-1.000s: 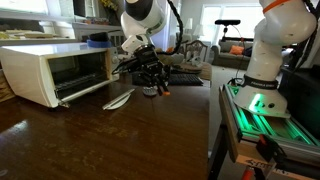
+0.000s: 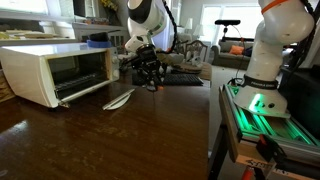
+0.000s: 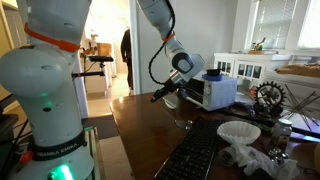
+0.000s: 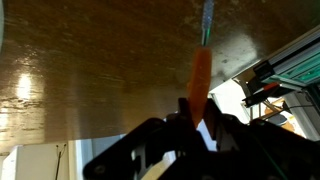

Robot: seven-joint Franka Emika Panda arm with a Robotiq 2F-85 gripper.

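Note:
In the wrist view a slim tool with an orange handle [image 4: 201, 78] and a blue-grey shaft [image 4: 207, 22] sticks out ahead of the dark fingers. My gripper is shut on that orange handle. Exterior view 1 has the gripper [image 2: 153, 84] low above the brown table, near its middle. From the other side, the gripper [image 3: 158, 96] appears over the far part of the table. Both outside views are too small to show the tool's far end clearly.
A white toaster oven [image 2: 32, 72] stands at the left back, and a white utensil or dish [image 2: 119, 100] lies before it. A black keyboard [image 3: 188, 158], a white scalloped bowl [image 3: 239, 132] and a clear plastic bag [image 3: 266, 163] occupy the other end. The table front [image 2: 110, 145] is bare.
The gripper has moved slightly back in exterior view 1, and its wrist has turned. The orange part, plain at the fingertips before, is now hardly visible there.

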